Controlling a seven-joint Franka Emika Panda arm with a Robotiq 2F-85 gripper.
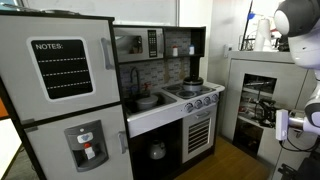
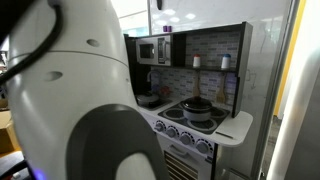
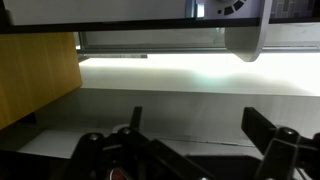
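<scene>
In the wrist view my gripper is open, its two dark fingers wide apart with nothing between them. Beyond them lie pale grey and white flat surfaces. A toy kitchen stands in exterior view 1, with a white fridge (image 1: 70,65) at left, a sink (image 1: 150,103) and a stove. On the stove sits a dark lidded pot (image 2: 198,108), clearest in exterior view 2. A kettle (image 1: 157,151) stands in the lower opening. At the right edge of exterior view 1 the white arm (image 1: 305,92) reaches down, well away from the kitchen.
Jars (image 2: 226,61) stand on the shelf above the stove. A grey cabinet (image 1: 245,75) stands right of the kitchen, and wooden floor (image 1: 232,160) shows between. The arm covers much of exterior view 2's left side.
</scene>
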